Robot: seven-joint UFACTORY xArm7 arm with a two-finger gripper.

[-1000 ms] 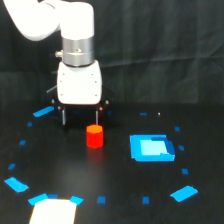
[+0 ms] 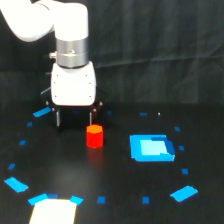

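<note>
A small red block [image 2: 95, 136] stands upright on the black table, left of the middle of the view. Behind it and slightly to its left hangs my gripper [image 2: 75, 117], below the white hand. Its dark fingers are faint against the black backdrop but look spread apart, one under each side of the hand. Nothing shows between them. The block appears apart from the gripper, though the depth between them is hard to judge.
To the right lies a blue square with a pale centre [image 2: 152, 148]. A cream square [image 2: 53, 212] sits at the near left edge. Several flat blue marks dot the table. Open room surrounds the red block toward the camera and right.
The arm and gripper have shifted a little to the left and slightly lower in view. The red block and the squares have stayed where they were.
</note>
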